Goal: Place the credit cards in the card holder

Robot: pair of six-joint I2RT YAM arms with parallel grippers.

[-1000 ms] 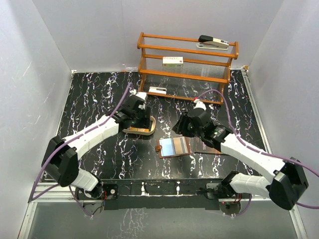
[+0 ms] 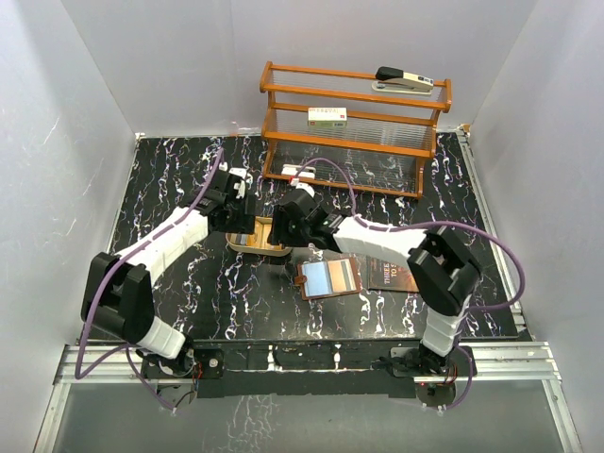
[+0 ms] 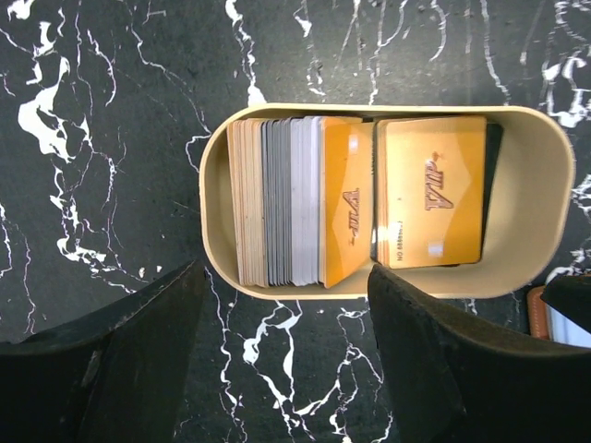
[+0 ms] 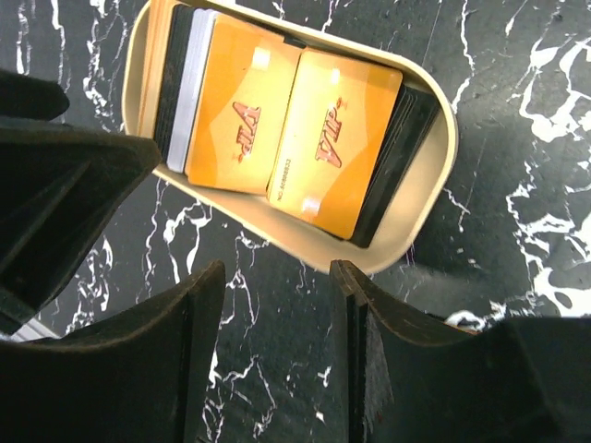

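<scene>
A beige oval-ended tray (image 3: 540, 138) holds the cards in a leaning row. Its left part has tan, dark and grey-white cards (image 3: 277, 203); two orange cards (image 3: 434, 189) lean to the right, with dark cards (image 4: 397, 166) behind them at the right end. My left gripper is open over the tray's near side, nothing between its fingers. By the tray's near right edge, my right gripper has its fingers apart, empty. The card holder (image 2: 330, 278), brown with blue and tan cards in its sleeves, lies open right of the tray.
A brown book (image 2: 392, 276) lies right of the holder. Behind stands a wooden rack (image 2: 344, 142) with a stapler (image 2: 404, 79) and a small box (image 2: 327, 117). Both grippers are close together over the tray. The front table strip is clear.
My right arm has swung left from above the card holder to the tray. The left gripper has shifted left along the tray. Tray and holder have stayed put.
</scene>
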